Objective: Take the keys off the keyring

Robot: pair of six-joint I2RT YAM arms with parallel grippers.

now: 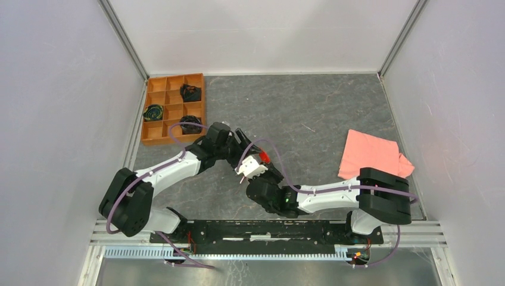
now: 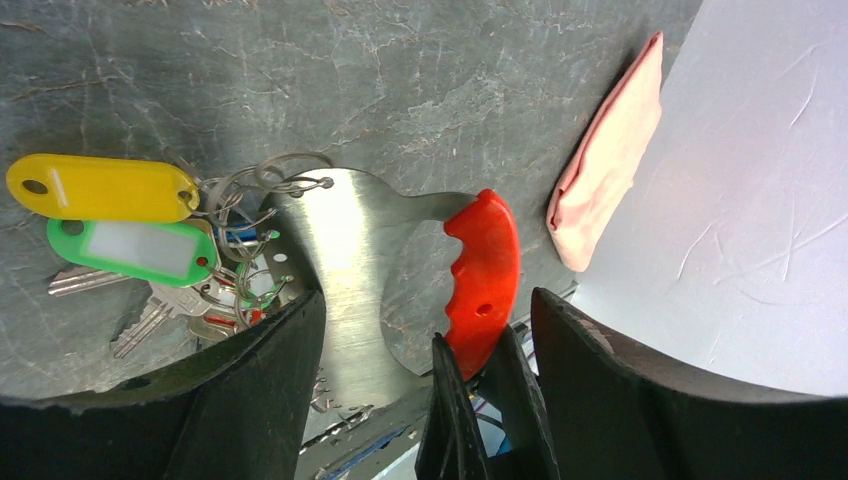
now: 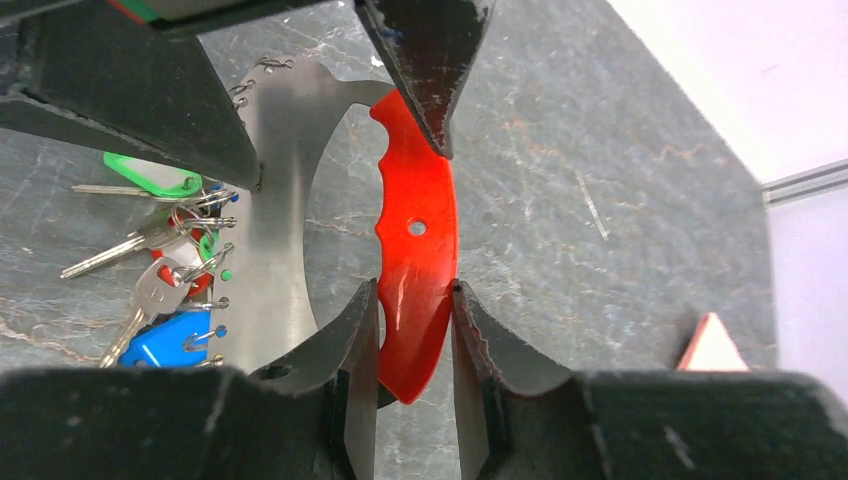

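A flat metal plate with a red handle serves as the key holder. Small rings along its edge carry keys plus yellow, green and blue tags. With a finger against each side of the handle's near end, my right gripper is shut on it. My left gripper stands open above the plate, its fingertips well apart. In the right wrist view its fingers hang over the plate and the handle's far end. The top view mostly hides the holder under both grippers.
A wooden compartment box with dark bundles stands at the back left. Folded pink cloth lies at the right. The back middle of the grey table is clear. Both wrists are very close together.
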